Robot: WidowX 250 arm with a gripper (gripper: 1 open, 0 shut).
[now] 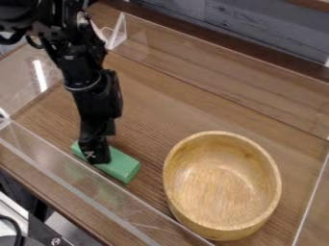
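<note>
A black robot arm comes down from the upper left, its gripper (95, 142) low over a green rectangular block (119, 165) lying on the wooden surface near the front-left wall. The gripper is open; its dark fingers overlap the block's upper left part, and whether they touch it is unclear. A large round wooden bowl (221, 183) stands to the right of the block.
Clear plastic walls edge the wooden work surface (193, 91). The middle and back of the surface are bare. Dark cables lie outside the wall at the lower left.
</note>
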